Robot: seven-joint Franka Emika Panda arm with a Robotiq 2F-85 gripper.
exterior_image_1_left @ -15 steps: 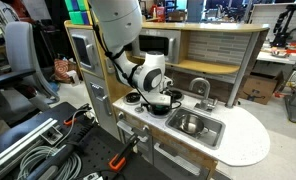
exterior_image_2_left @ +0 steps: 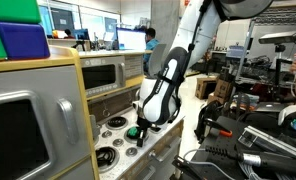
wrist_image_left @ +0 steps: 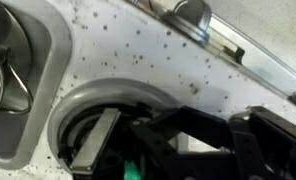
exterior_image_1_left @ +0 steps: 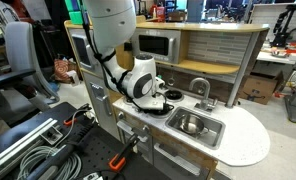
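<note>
The white arm bends low over the stove, and its dark gripper (exterior_image_1_left: pixel 164 103) hangs at the burners. In the wrist view the black gripper fills the lower part; it is shut, and nothing shows held in it. Behind the gripper lies a round dark burner or pan with a grey rim (wrist_image_left: pixel 60 118), partly covered by it. Something green (wrist_image_left: pixel 131 171) peeks out at the bottom of that round shape. From the other side, a green item (exterior_image_2_left: pixel 134 132) is visible on the stove, close beside the arm.
Right of the stove are a metal sink (exterior_image_1_left: pixel 195 126) and a faucet (exterior_image_1_left: pixel 205 90). A white round countertop (exterior_image_1_left: pixel 245 140) is bare. Shelving (exterior_image_1_left: pixel 213 45) overhangs the back. A microwave (exterior_image_2_left: pixel 105 76) stands behind the stove.
The arm has shifted left in exterior view 1 and sunk slightly, with its gripper staying low over the stove. The sink and counter look unchanged.
</note>
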